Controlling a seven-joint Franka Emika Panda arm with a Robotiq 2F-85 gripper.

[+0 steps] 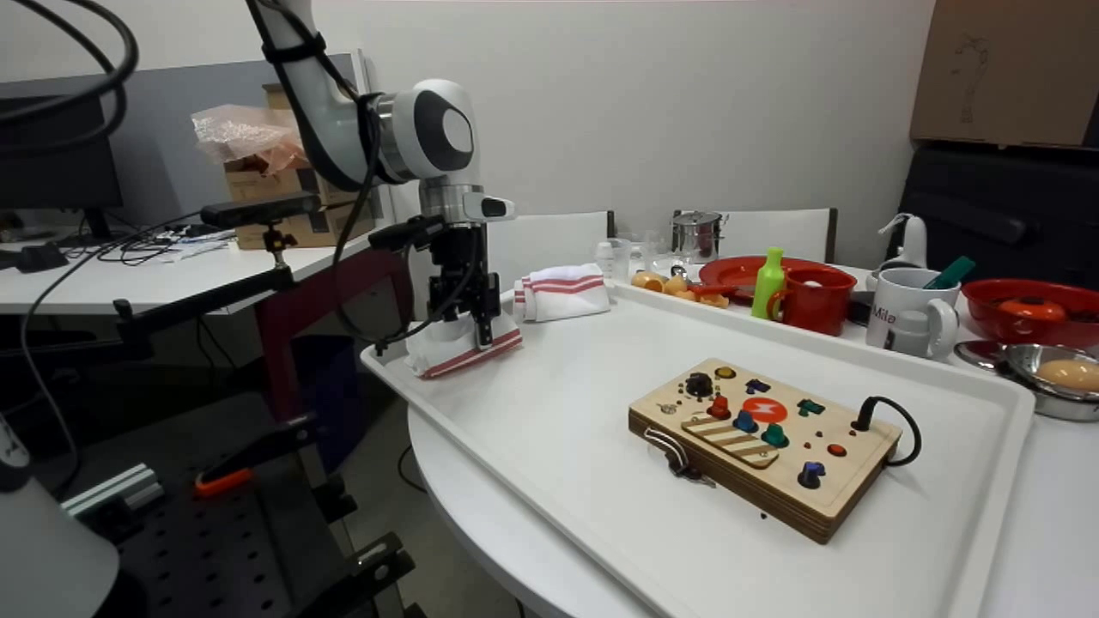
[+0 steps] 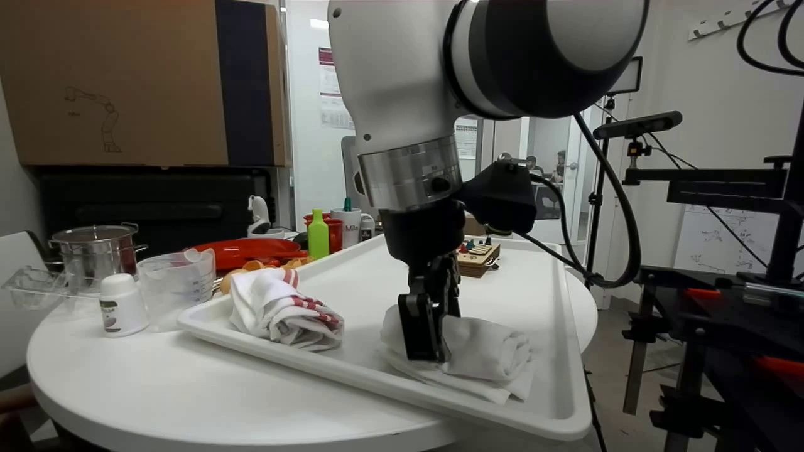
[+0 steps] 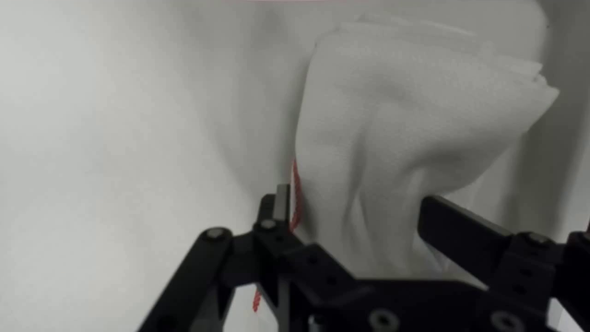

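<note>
A folded white towel with red stripes [image 1: 469,359] lies in the near-left corner of the white tray [image 1: 577,433]. Over it, pointing down, is my gripper. Its fingers [image 3: 456,229] stand well apart in the wrist view, one on either side of the towel's folds, so the fingers look open. In exterior view 2 the same towel [image 2: 490,350] rests in thick, raised folds around the black fingertips. Whether the fingers still touch the cloth is hard to tell. A second folded, red-striped towel [image 2: 282,309] sits apart at the tray's end.
A wooden box with knobs and switches [image 1: 768,438] occupies the tray's other half. Beyond the raised rim stand a green bottle [image 1: 768,281], a red mug [image 1: 816,299] and a white mug [image 1: 912,314]. The tray's middle is clear.
</note>
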